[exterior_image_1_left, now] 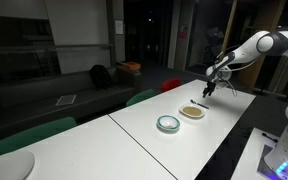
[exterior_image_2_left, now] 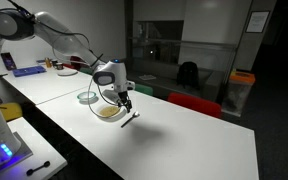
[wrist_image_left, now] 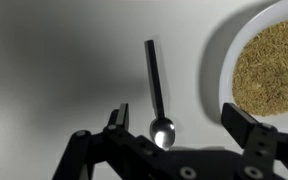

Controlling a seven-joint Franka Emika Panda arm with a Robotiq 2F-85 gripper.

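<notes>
A spoon with a black handle and a shiny bowl (wrist_image_left: 155, 80) lies on the white table, also visible in exterior view 2 as a thin dark spoon (exterior_image_2_left: 131, 119). Above it hangs my gripper, its fingers apart and nothing between them. In the wrist view the spoon's bowl end shows in the gap, nearer the left finger (wrist_image_left: 118, 118). A white plate (wrist_image_left: 227, 75) with a brown, grainy filling sits to the right, partly cut off by the frame. From the side, the gripper (exterior_image_1_left: 206, 94) appears just above the table near the spoon.
A pale bowl with a green rim (exterior_image_1_left: 169, 124) stands beyond the plate (exterior_image_1_left: 192, 112). Red chairs (exterior_image_2_left: 195, 107) and green chairs line the table's far side. Much of the white tabletop (exterior_image_1_left: 104, 150) is bare.
</notes>
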